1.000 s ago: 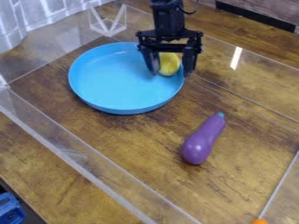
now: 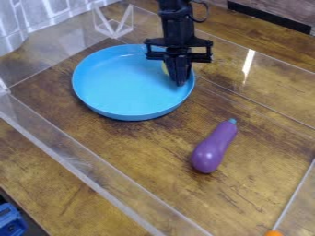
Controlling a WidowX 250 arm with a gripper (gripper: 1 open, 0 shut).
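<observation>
My black gripper (image 2: 179, 57) is at the right side of a blue plate (image 2: 123, 85), low over a yellow object (image 2: 165, 67) that is mostly hidden behind it. The fingers look drawn together; whether anything is between them is hidden. A purple eggplant (image 2: 212, 147) lies on the wooden surface to the lower right of the plate.
A clear plastic edge runs along the left and another along the right. A small orange object (image 2: 274, 232) shows at the bottom edge, a blue one (image 2: 10, 221) at the lower left. The wood below the plate is clear.
A second ago the fingers stood apart with the yellow object showing between them. Now they are closer together and hide most of it. The plate and eggplant look unmoved.
</observation>
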